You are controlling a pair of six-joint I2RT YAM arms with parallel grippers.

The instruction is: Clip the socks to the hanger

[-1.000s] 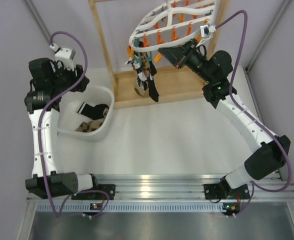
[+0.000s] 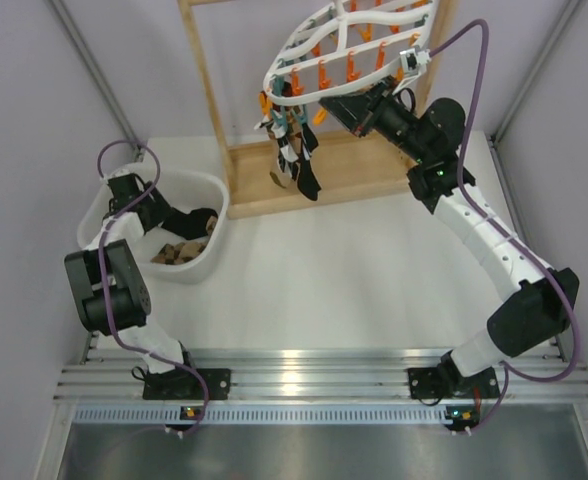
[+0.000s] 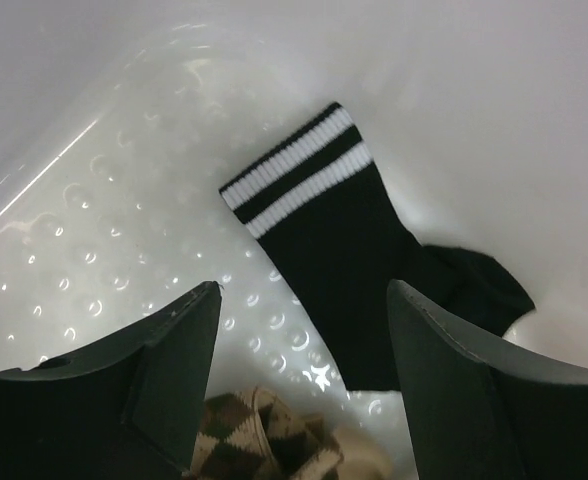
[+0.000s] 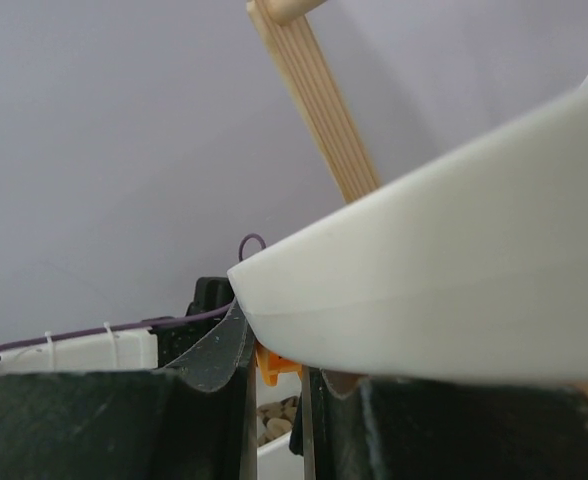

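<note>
A white tub (image 2: 212,255) at the left holds a black sock with two white stripes (image 3: 324,260) and a brown patterned sock (image 3: 254,440). My left gripper is inside the tub, open over the black sock, with nothing between its fingers. The white hanger (image 2: 314,95) hangs from a wooden stand, with orange and teal clips; several socks hang at its left end. My right gripper is shut on an orange clip (image 4: 274,365) at the hanger's front rim.
The wooden stand (image 2: 374,180) stands at the back. The white table (image 2: 324,280) is clear in the middle and front, between the tub and my right arm.
My left arm has swung down into the tub, away from its higher position above it. The hanger and right arm are almost unchanged.
</note>
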